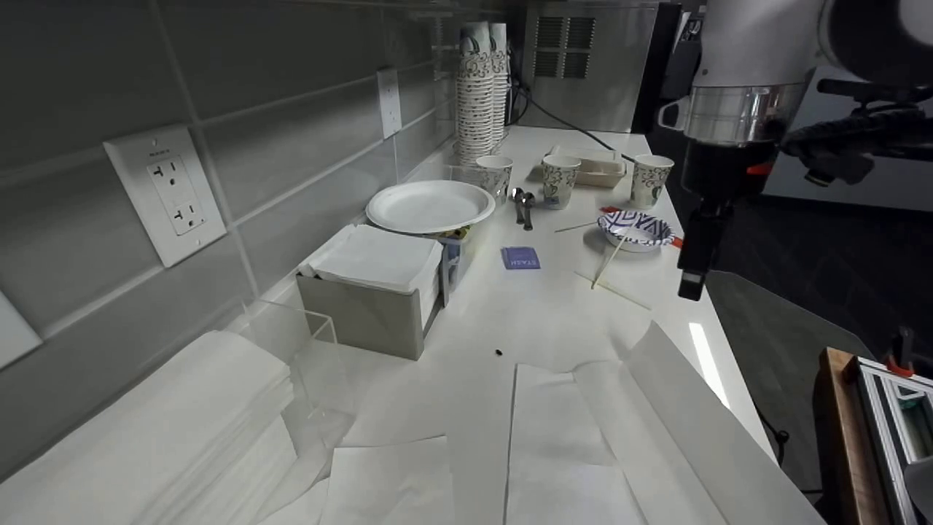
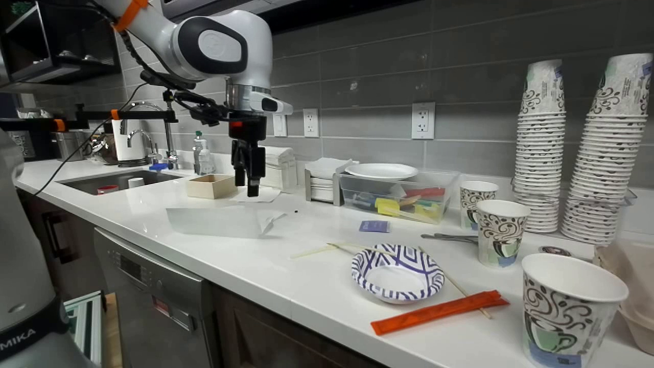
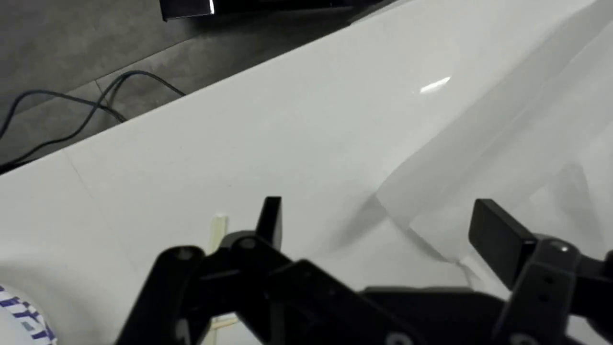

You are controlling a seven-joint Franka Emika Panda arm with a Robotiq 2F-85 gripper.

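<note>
My gripper is open above the white counter, its black fingers spread wide with only bare counter and a paper edge seen between them. Beyond the right finger in the wrist view lies a large white paper sheet (image 3: 488,155), partly raised off the counter. In exterior view 2 the gripper (image 2: 252,187) hangs over the area behind that sheet (image 2: 214,221). A patterned blue-and-white bowl (image 2: 398,273) sits on the counter, with chopsticks (image 2: 316,250) and a red packet (image 2: 438,312) around it. A purple tea packet (image 1: 521,257) lies flat farther back.
Paper cups (image 1: 560,181) and tall cup stacks (image 1: 477,96) stand toward the far end. Along the wall are a napkin holder (image 1: 367,315), a clear bin (image 2: 398,197) topped by a white plate (image 1: 430,206), and a wooden box (image 2: 211,186). Bare counter lies mid-surface.
</note>
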